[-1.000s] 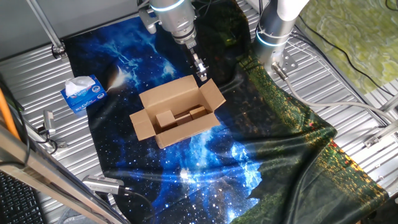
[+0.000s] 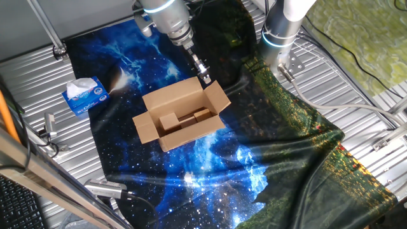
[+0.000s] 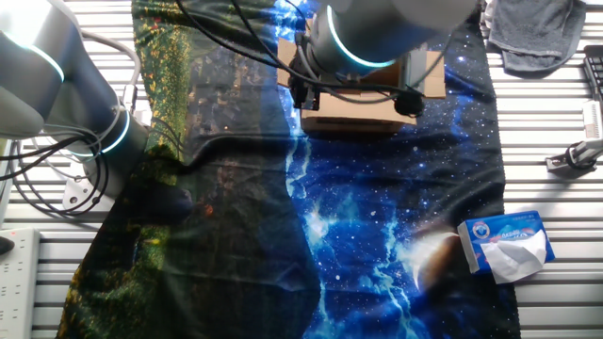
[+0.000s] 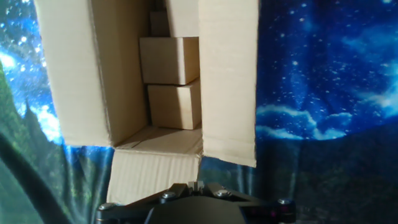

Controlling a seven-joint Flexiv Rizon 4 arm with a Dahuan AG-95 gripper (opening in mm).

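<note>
An open cardboard box [image 2: 194, 135] rests on the dark printed cloth, its flaps spread outward. Inside it lie several plain wooden blocks [image 2: 169, 121], close together. From the wrist view, one block [image 4: 165, 61] sits directly behind another block [image 4: 169, 107] along the box's inside, and part of a paler piece [image 4: 184, 17] shows at the top. My gripper [image 2: 205, 79] hangs above the far right corner of the box, outside its opening. Its fingertips meet at the bottom of the wrist view, shut with nothing visible between them. In exterior view 2 the arm covers much of the box [image 3: 353, 122].
A blue tissue box [image 2: 86, 97] stands at the cloth's left edge. The base of my own arm [image 2: 280, 38] is mounted at the back right. The cloth [image 2: 210, 184] in front of the box is free but wrinkled. A grey cloth [image 3: 537, 33] lies off to one side.
The wrist and forearm have swung a little to the left in exterior view 1, tilting the gripper slightly. Its tip stays near the same box corner; the box and blocks have not moved.
</note>
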